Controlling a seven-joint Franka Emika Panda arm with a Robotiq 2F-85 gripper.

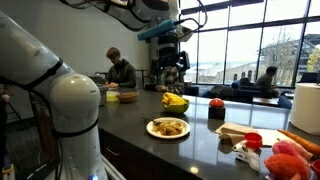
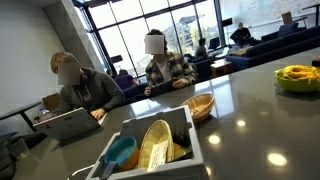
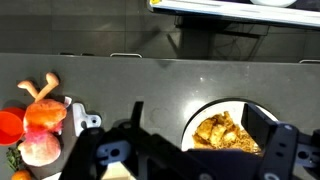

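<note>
My gripper (image 1: 168,82) hangs high over the dark counter, pointing down, with nothing touching it. From the wrist view, the gripper has its two dark fingers wide apart, and no object sits between them. Below lies a white plate (image 1: 153,131) heaped with yellow-brown food (image 3: 222,132); one finger covers part of the plate in the wrist view. Behind the plate stands a green bowl holding something yellow (image 1: 174,101).
A plush toy (image 3: 43,125), a red cup (image 3: 10,124) and a cutting board (image 1: 238,130) lie to the right in exterior view 1. A grey bin (image 2: 194,160) and a basket (image 2: 200,106) show in exterior view 2. A stand with a white rim edges the wrist view.
</note>
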